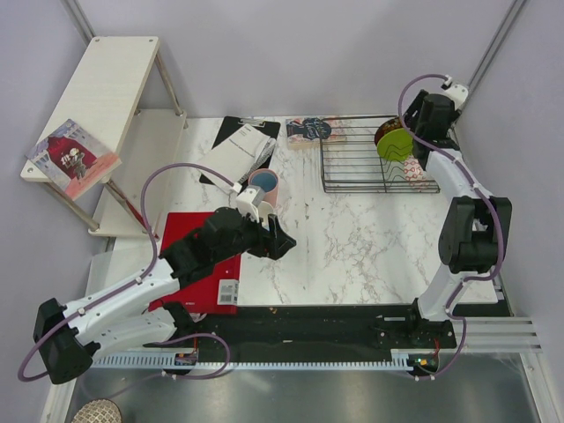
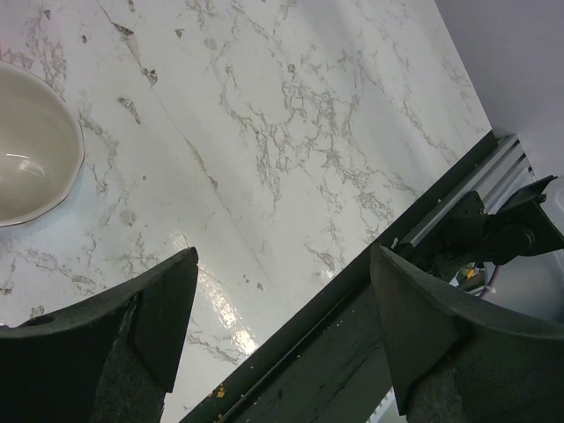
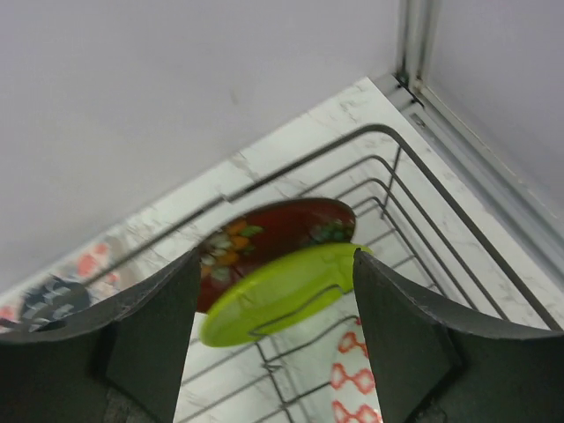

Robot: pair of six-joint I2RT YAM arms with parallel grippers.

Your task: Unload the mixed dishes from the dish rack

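Note:
The wire dish rack (image 1: 348, 187) stands at the back right of the table. In it, leaning on edge, are a green plate (image 1: 394, 146) and, just behind, a dark brown patterned plate (image 3: 286, 227). A white and red patterned dish (image 3: 353, 374) sits on the right side of the rack. My right gripper (image 1: 414, 115) is over the rack's back right, open; in the right wrist view both plates show beyond its fingers (image 3: 163, 322), with nothing held. My left gripper hovers open and empty above the table's left front.
A pale bowl (image 2: 35, 145) and a pinkish cup (image 1: 264, 181) stand beside the left gripper. A red folder (image 1: 189, 231), a clipboard with a white bag (image 1: 240, 154) and a shelf (image 1: 97, 79) fill the left. The middle of the table is clear.

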